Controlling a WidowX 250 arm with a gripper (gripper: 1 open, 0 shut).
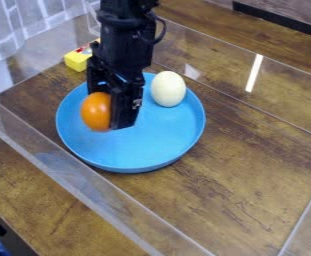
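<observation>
My black gripper (107, 100) reaches down from the top over a blue plate (144, 145) and is shut on an orange ball (99, 112) at the plate's left part, its fingers around it. A white ball (167, 87) rests at the back right of the plate.
A yellow object (78, 58) with a light top lies behind the plate at the upper left. The wooden table (238, 190) is clear to the right and front. A transparent panel runs along the left.
</observation>
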